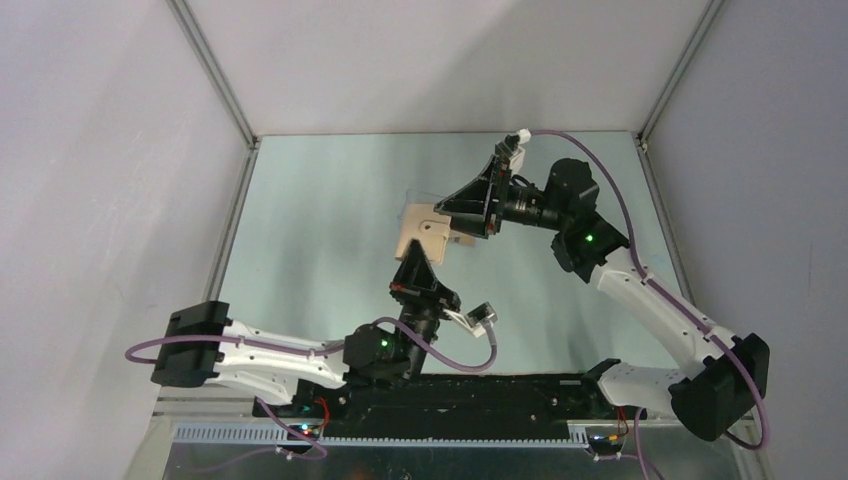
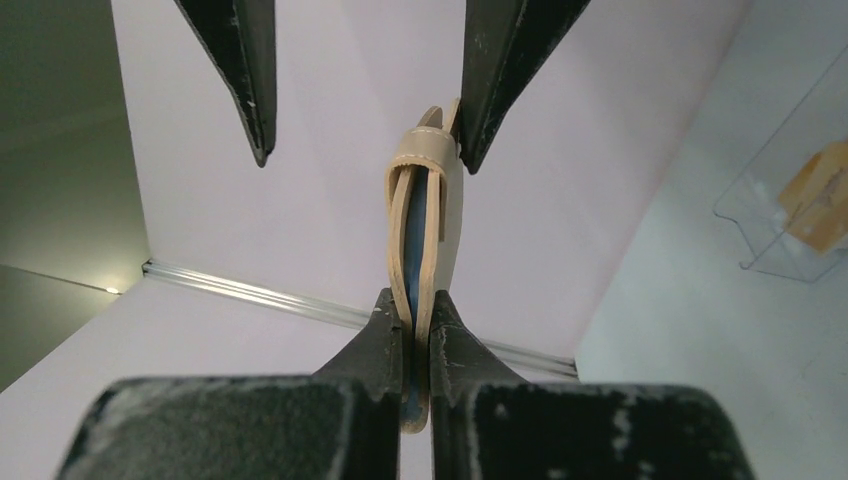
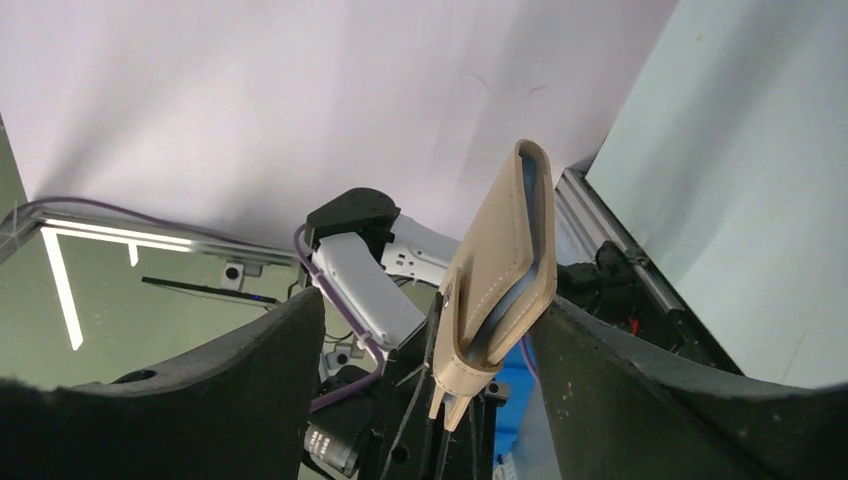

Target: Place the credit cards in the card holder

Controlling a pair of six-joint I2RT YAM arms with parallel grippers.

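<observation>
A beige leather card holder (image 1: 422, 232) with a blue-grey inside (image 3: 495, 260) is held roughly flat, broad face up, in my left gripper, which is shut on its front end. My right gripper (image 1: 462, 210) is part open at the holder's back end; in the left wrist view one of its fingertips (image 2: 480, 120) is at the holder's back edge. In the right wrist view the holder is between the two fingers. A clear tray (image 2: 760, 230) with yellowish cards (image 2: 815, 190) lies on the table behind, mostly hidden in the top view.
The pale table (image 1: 300, 200) is clear around the arms and tray. White walls (image 1: 140, 150) with metal rails enclose it at the back and sides. A dark strip (image 1: 450, 400) runs along the front edge.
</observation>
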